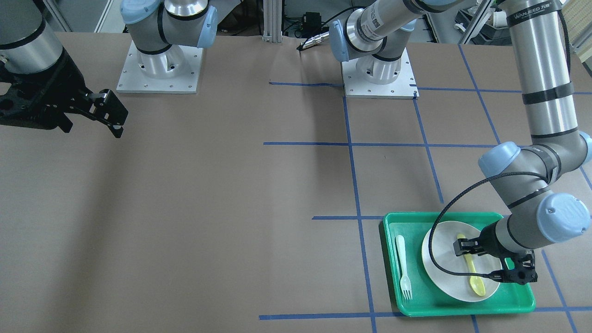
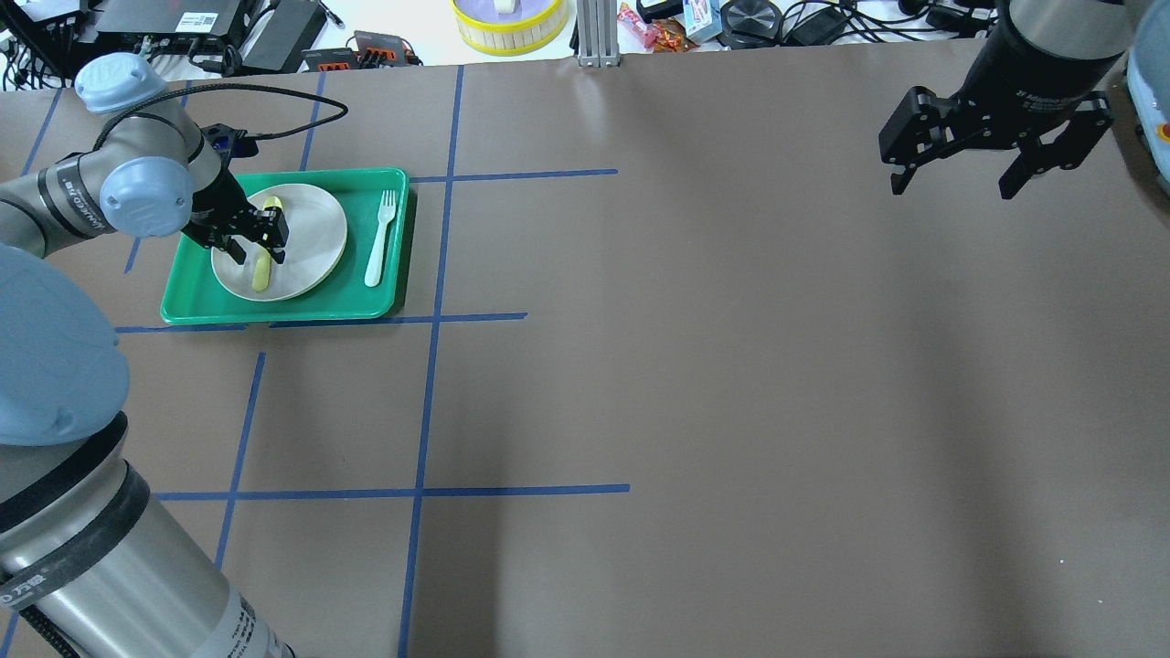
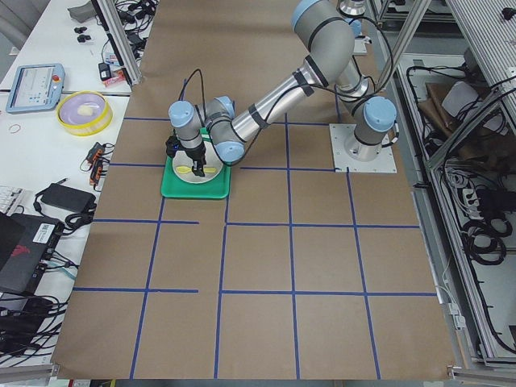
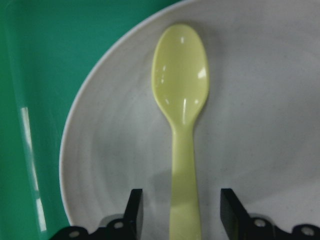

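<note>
A pale yellow plastic spoon (image 4: 181, 85) lies on the white plate (image 4: 260, 100), which rests in a green tray (image 1: 410, 294). A white fork (image 1: 403, 266) lies in the tray beside the plate. My gripper hangs low over the plate, open, with one finger on each side of the spoon's handle; whether the fingertips touch the plate I cannot tell. In the top view the gripper (image 2: 262, 251) is partly hidden by its own housing and cable.
A second black gripper (image 2: 987, 148) hangs over the far side of the table, well apart from the tray. The middle of the taped table (image 1: 233, 211) is clear. Electronics and a yellow round container (image 2: 510, 33) sit beyond the table edge.
</note>
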